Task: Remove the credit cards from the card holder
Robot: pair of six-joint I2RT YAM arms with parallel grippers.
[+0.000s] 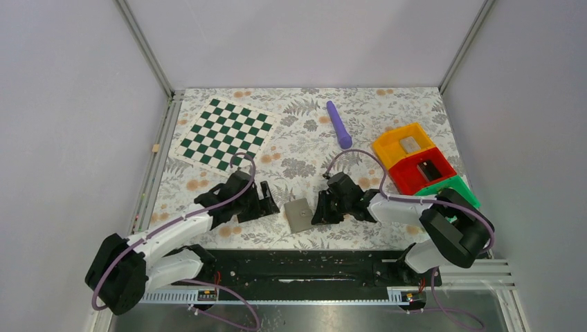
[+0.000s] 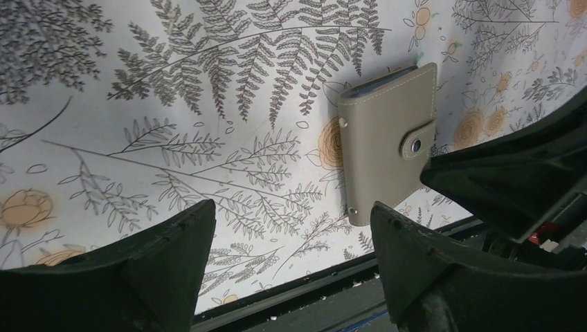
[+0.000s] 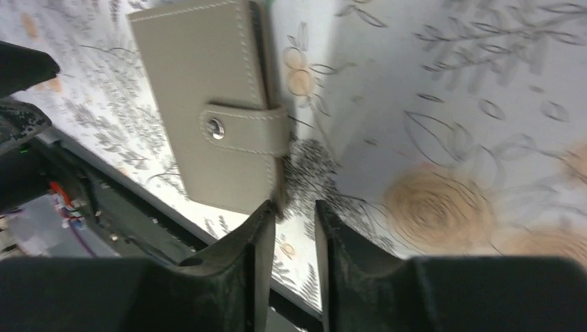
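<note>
The grey-beige card holder (image 1: 299, 215) (image 2: 381, 162) lies flat near the table's front edge, its snap strap closed; a dark slot shows along one edge in the left wrist view. My right gripper (image 1: 320, 214) is at the holder's right edge, fingertips a small gap apart, one touching or nearly touching the leather at a corner. My left gripper (image 1: 268, 199) is open with nothing between its fingers, left of the holder and above the table. The cards themselves cannot be made out.
A checkered mat (image 1: 225, 131) lies back left, a purple cylinder (image 1: 338, 123) at the back middle. Yellow (image 1: 391, 142), red (image 1: 408, 176) and green (image 1: 465, 192) bins stand at the right. The middle of the table is clear.
</note>
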